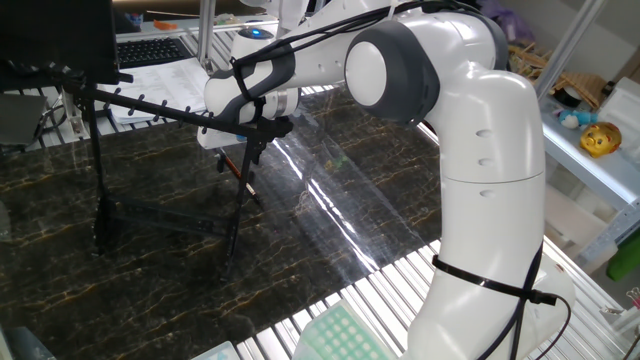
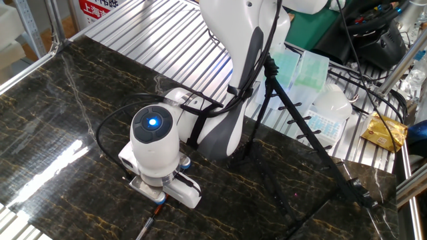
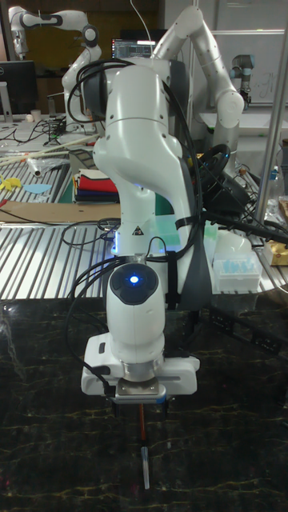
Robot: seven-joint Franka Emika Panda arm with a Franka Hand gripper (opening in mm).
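Note:
A slim stick-like tool (image 3: 144,444), brown at one end and silvery at the other, shows below my hand in the front view. In the second exterior view, the tool (image 2: 154,217) extends out from under the white hand. Its brown shaft (image 1: 240,180) is visible past the black rack's post in the first view. My hand points down, low over the dark marbled tabletop (image 3: 60,461). The hand's body hides the fingertips and the tool's near end, so whether they touch is unclear.
A black rack with pegs (image 1: 170,108) stands close to the arm. Clear plastic sheeting (image 1: 330,190) lies on the marbled top. Translucent boxes (image 2: 303,77), a blue-white tray (image 2: 320,127) and a gold packet (image 2: 383,132) stand near the base. Bare marble lies left of the hand.

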